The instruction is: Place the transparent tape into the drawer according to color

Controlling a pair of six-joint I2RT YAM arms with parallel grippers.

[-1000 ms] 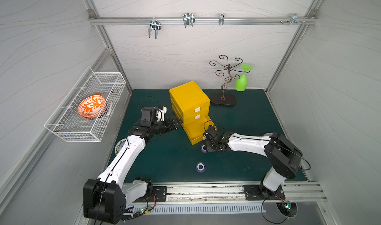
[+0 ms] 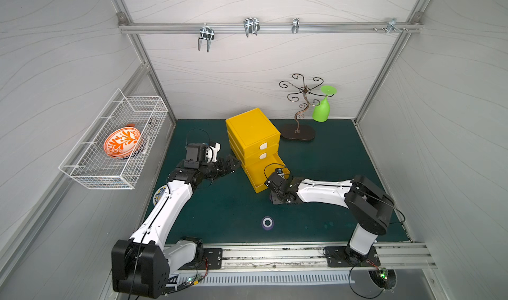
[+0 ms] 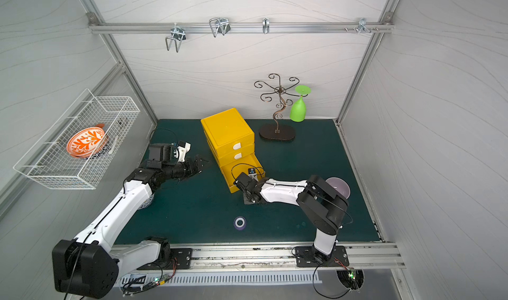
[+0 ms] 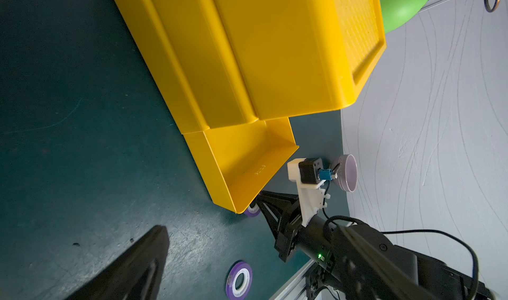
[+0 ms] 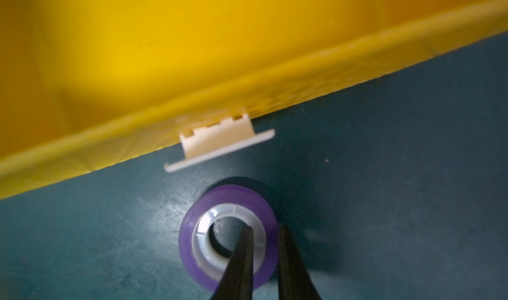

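Note:
A yellow drawer unit (image 2: 253, 128) stands on the dark green table, its bottom drawer (image 4: 248, 157) pulled out and empty in the part I see. One purple tape roll (image 5: 193, 241) with a white core lies flat before the drawer's white handle (image 5: 219, 144). My right gripper is partly open at this roll, one finger over the core's hole and the other by its outer right edge; contact cannot be told. A second purple roll (image 2: 267, 223) lies nearer the table's front edge. Left of the unit, my left gripper is open and empty.
Right of the unit stands a metal rack (image 2: 298, 133) with a green goblet (image 2: 321, 112). A pale purple bowl (image 3: 338, 186) sits at the right, behind the right arm. A wire basket (image 2: 127, 141) hangs on the left wall. The front-middle table is mostly clear.
My right gripper has moved slightly left, over the tape roll by the drawer, hiding it from the top left view. The left arm has shifted only slightly left.

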